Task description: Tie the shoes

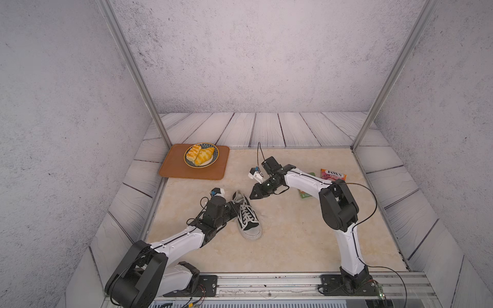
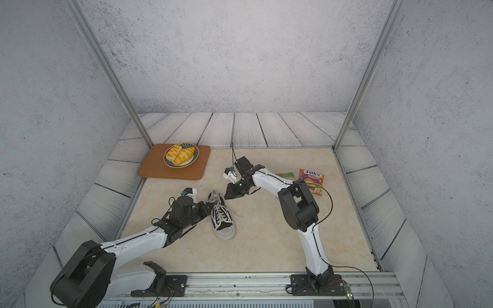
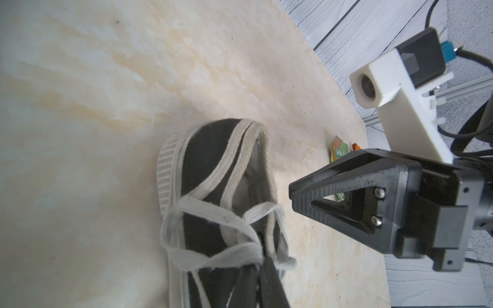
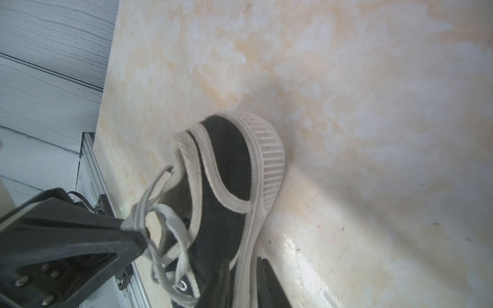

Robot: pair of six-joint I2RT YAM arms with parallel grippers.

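A black and white canvas sneaker [image 1: 247, 218] lies lengthwise on the cream table, toe to the front. Its white laces [image 3: 215, 220] are loose loops over the upper part. My left gripper is shut at the laces near the shoe's opening; in the right wrist view a lace loop lies at its tip, though whether it is pinched is unclear. My right gripper [image 2: 229, 195] is just right of the shoe's heel end, low and apart from it; its fingertips in the right wrist view are dark and narrowly spaced over the shoe's side.
A brown tray [image 1: 172, 164] with a plate of pastries [image 1: 201, 154] sits at back left. Snack packs [image 2: 311, 176] lie at back right behind the right arm. The table is clear in front and on both sides of the shoe.
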